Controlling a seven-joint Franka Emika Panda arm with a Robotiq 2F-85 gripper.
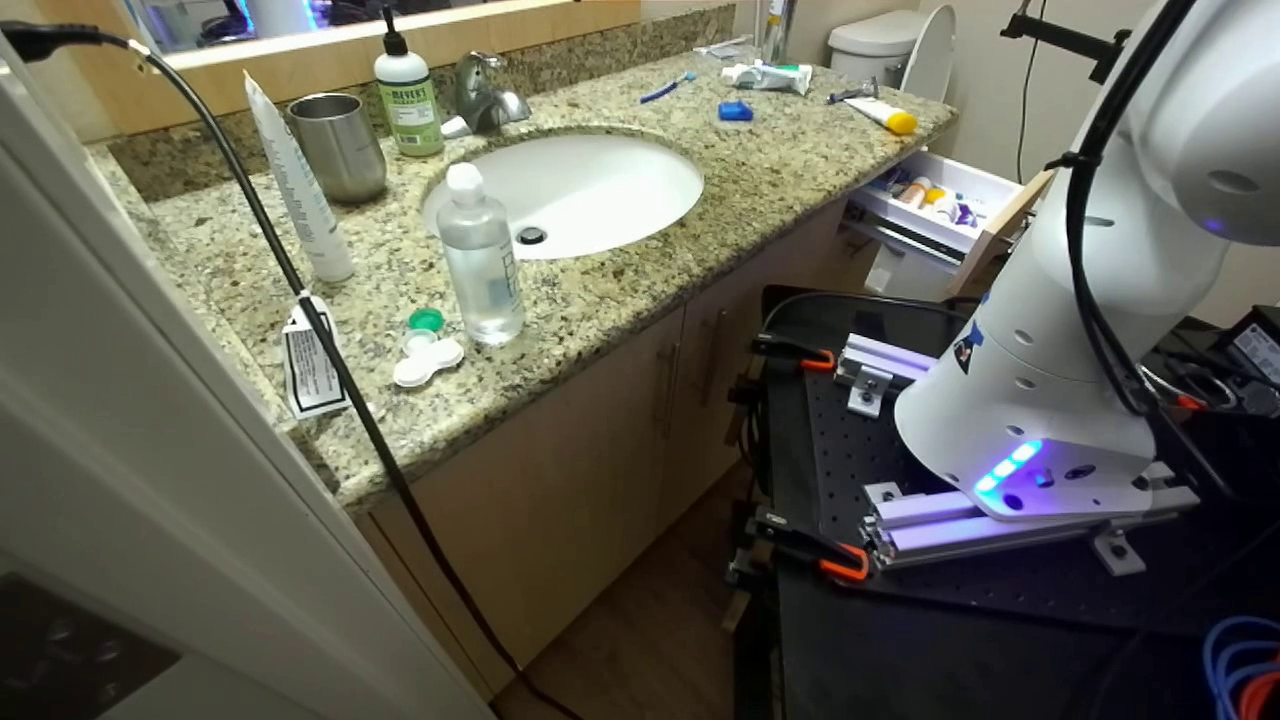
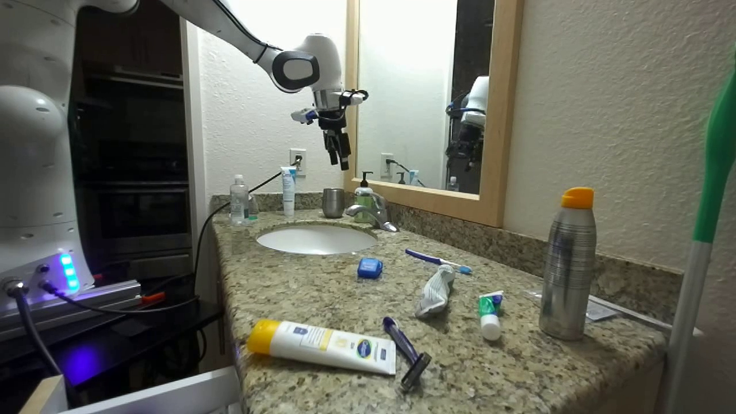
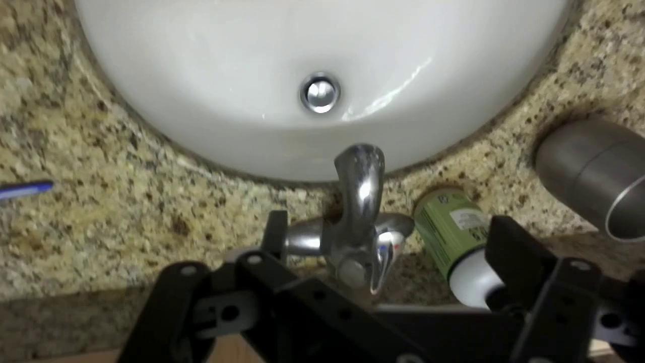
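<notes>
High over the back of the counter, my gripper [image 2: 339,163] points downward in front of the mirror. The wrist view shows its two dark fingers spread wide, with nothing held between them. Seen between and beyond them is the chrome faucet [image 3: 361,199]. A green-labelled soap bottle [image 3: 450,227] lies in line with the right finger [image 3: 514,254], clearly below it. The steel cup [image 3: 583,163] is farther right, and the white sink [image 3: 211,78] fills the upper part of that view. My gripper is outside exterior view 1.
Near the sink stand a clear bottle [image 1: 482,270] and an upright white tube [image 1: 296,186]. Toward the other end are a blue floss box [image 2: 370,268], a toothbrush [image 2: 438,261], a yellow-capped tube [image 2: 324,345], a razor [image 2: 407,352] and a steel spray can [image 2: 568,269]. An open drawer [image 1: 984,192] juts out.
</notes>
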